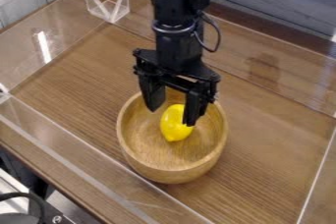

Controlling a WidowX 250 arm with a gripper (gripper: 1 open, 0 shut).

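Observation:
A yellow object (178, 125), rounded and egg-like, lies in a wide tan bowl (174, 164) in the lower middle of the view. My black gripper (176, 98) hangs over the back part of the bowl, just above the yellow object, with its two fingers spread to either side. I see nothing held between the fingers; the yellow object lies below them on the bowl's floor.
The bowl stands on a wooden surface (262, 169), bare to the left and right of it. A clear plastic piece (108, 2) is at the back left. Dark cables (27, 198) show at the lower left corner.

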